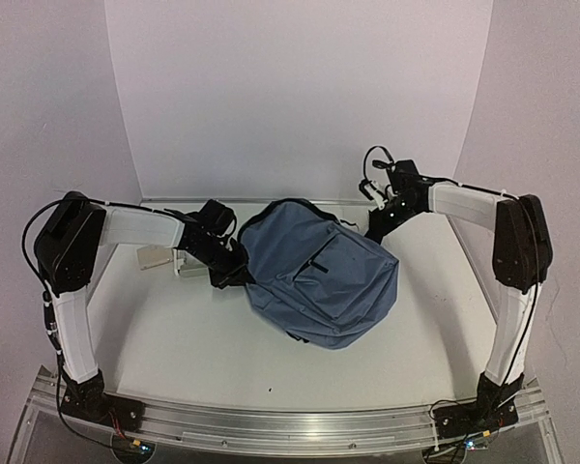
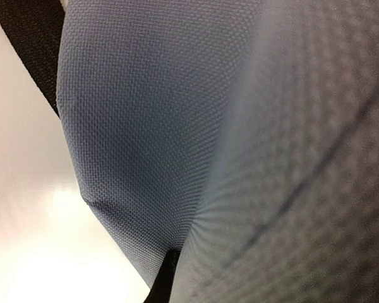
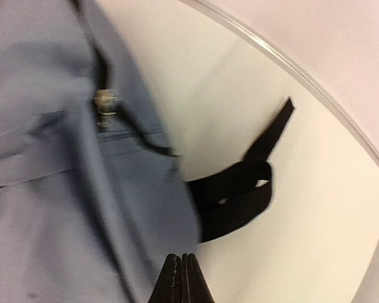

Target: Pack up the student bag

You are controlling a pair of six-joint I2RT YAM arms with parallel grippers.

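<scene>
The blue-grey bag (image 1: 353, 314) lies in the middle of the table. My left gripper (image 1: 246, 280) is shut on its left edge; in the left wrist view the bag fabric (image 2: 139, 120) puckers towards one dark finger (image 2: 166, 278), and the other is hidden. By the bag's far right corner is my right gripper (image 1: 372, 235). In the right wrist view its fingertips meet with nothing between them. A brassy slider with a black zipper pull (image 3: 138, 130) lies on the bag, blurred and clear of those fingers. A short dark strip (image 1: 318, 265) marks the bag's front.
Left of the bag, partly behind the left arm, sit a pale box (image 1: 190, 267) and a flat beige item (image 1: 154, 256). A black strap (image 3: 240, 208) sticks out from the bag's side. Bare white table lies in front and to the right.
</scene>
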